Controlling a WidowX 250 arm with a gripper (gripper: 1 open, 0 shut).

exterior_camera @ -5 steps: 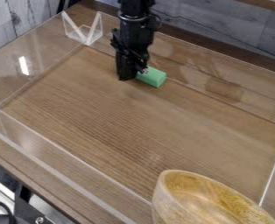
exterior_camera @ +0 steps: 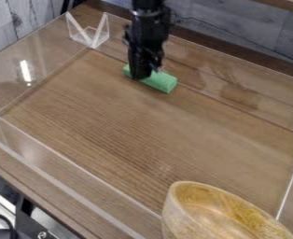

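Note:
The black gripper (exterior_camera: 143, 67) points down at the top centre of the camera view, over a green block (exterior_camera: 157, 82) lying flat on the wooden table (exterior_camera: 131, 140). Its fingertips are at the block's left part; whether they touch it or are open or shut is unclear.
A pale wire rack or clear object (exterior_camera: 90, 30) stands at the back left. A large yellow bowl (exterior_camera: 217, 210) sits at the front right. The middle and right of the table are otherwise clear, with a wall along the back.
The gripper has risen slightly and moved a little right. The green block lies in the same place as before, with more of it showing.

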